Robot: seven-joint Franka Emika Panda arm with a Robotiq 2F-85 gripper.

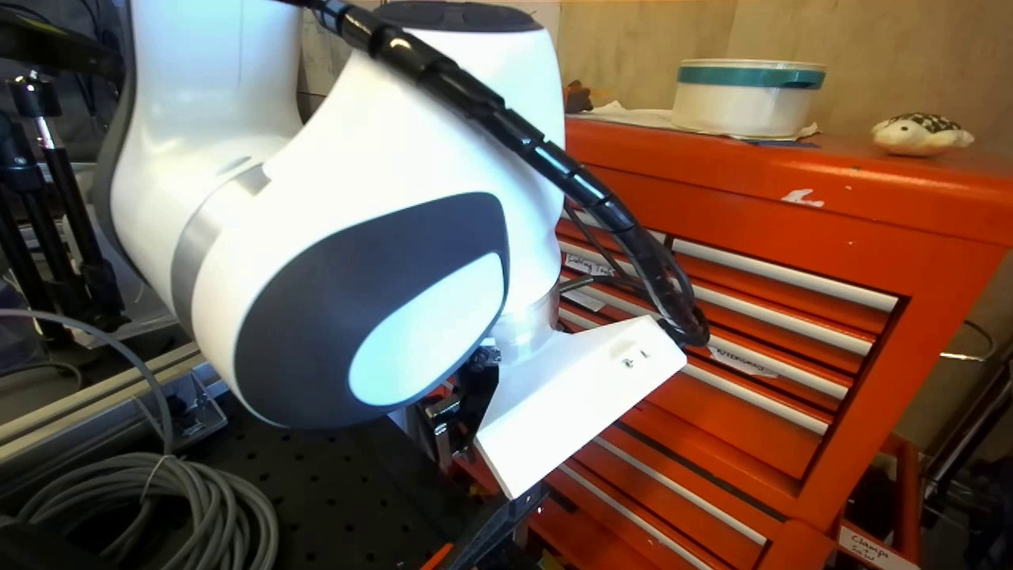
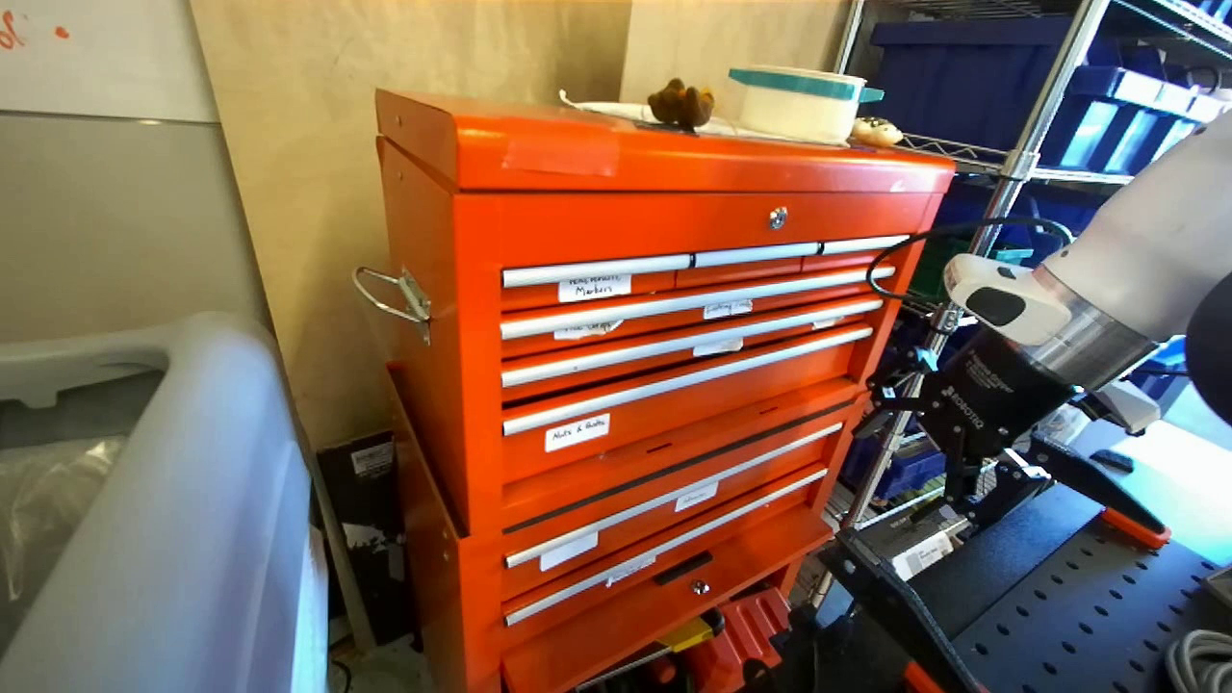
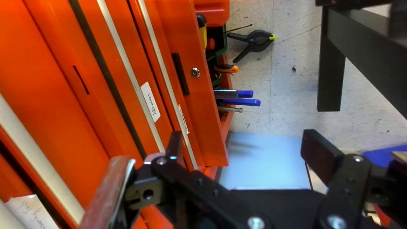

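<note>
My gripper is open in the wrist view, with a wide gap between its two dark fingers and nothing held there. Below and beyond that gap lie the floor and a pale blue panel (image 3: 263,156). The red tool chest (image 2: 422,289) fills the left of the wrist view, its drawers closed. Beside the left finger is a reddish-brown piece with a silver edge (image 3: 108,190); I cannot tell what it is. In exterior view 1 the arm hides most of the gripper.
A perforated black table (image 2: 1074,601) carries clamps, one black clamp (image 2: 901,612) jutting from its edge near the chest. Coiled grey cable (image 1: 180,503) lies on it. On the chest top stand a white tub (image 2: 797,110) and a turtle toy (image 1: 921,134). A spring clamp (image 3: 254,41) lies on the floor.
</note>
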